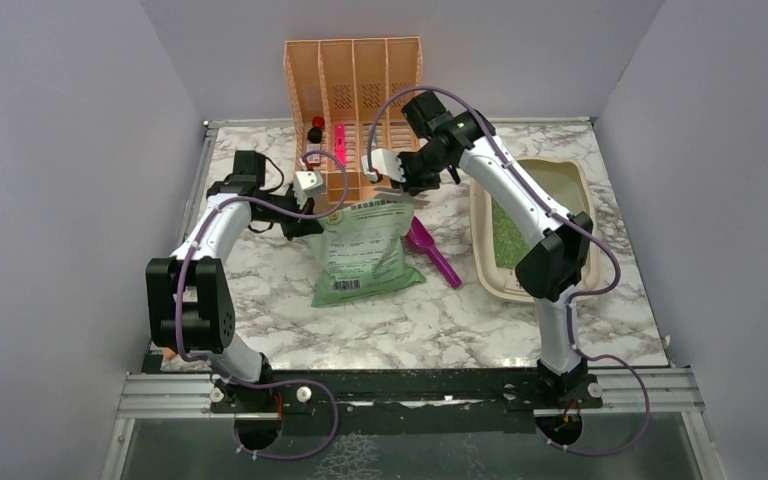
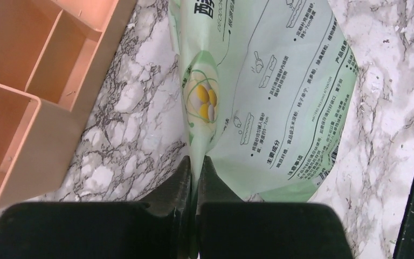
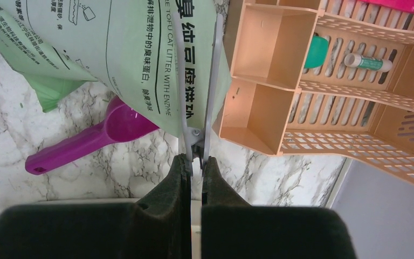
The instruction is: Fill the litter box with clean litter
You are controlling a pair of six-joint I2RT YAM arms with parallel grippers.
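My left gripper is shut on the upper corner of the green litter bag [image 2: 280, 97], whose film runs gathered between the fingers. The bag lies printed side up mid-table in the top view. My right gripper is shut on metal scissors [image 3: 215, 75], whose two blades stand slightly apart over the bag's upper end. Whether film lies between the blades, I cannot tell. To the right stands the beige litter box [image 1: 481, 235], with green litter [image 1: 507, 243] in its visible part; my right arm covers some of it.
A purple scoop [image 1: 440, 262] lies between bag and box, its bowl partly under the bag's edge. Behind the bag stands an orange divided basket [image 1: 352, 85] with small items. Marble tabletop [image 1: 390, 335] is clear in front.
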